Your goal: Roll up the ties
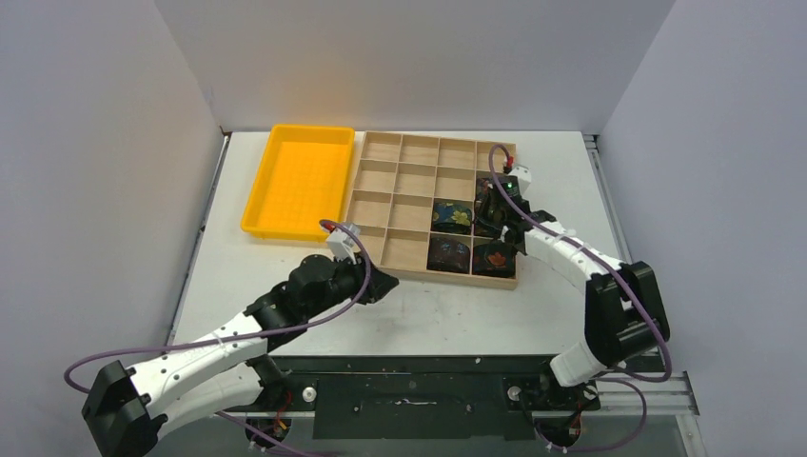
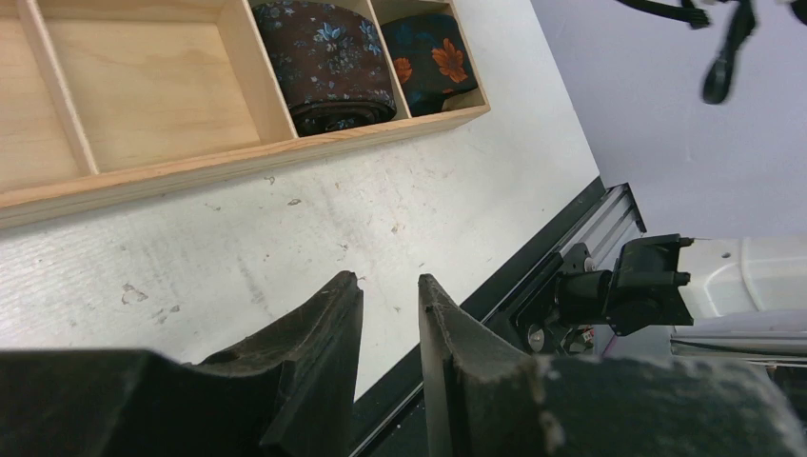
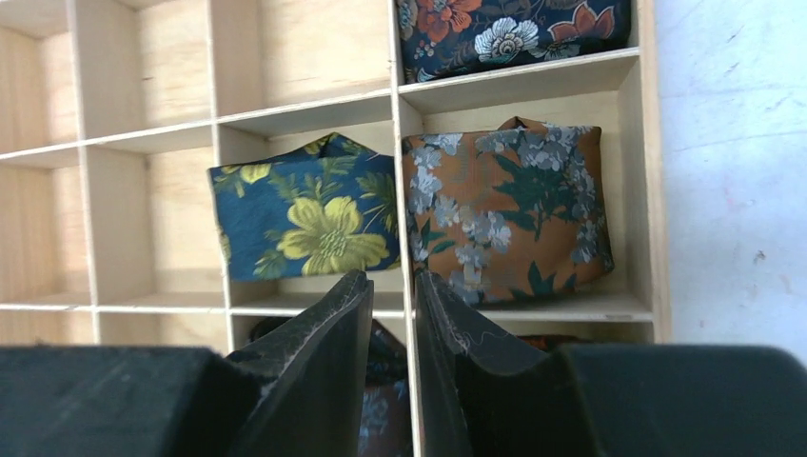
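Note:
Folded or rolled patterned ties sit in the right-hand cells of a wooden divided box (image 1: 409,249): yellow-flowered (image 3: 324,228), brown floral (image 3: 504,209), navy floral (image 3: 514,33), dark small-flowered (image 2: 324,67) and orange-flowered (image 2: 438,62). My left gripper is part open, empty, over the table left-front of the box. My right gripper hangs over the box's right cells, fingertips near the divider between the yellow-flowered and brown ties; whether anything is between them is unclear.
An empty orange tray (image 1: 295,181) lies at the back left. Left and back cells of the box are empty. Bare white table (image 1: 438,324) lies in front and at the right. Walls border the sides and back.

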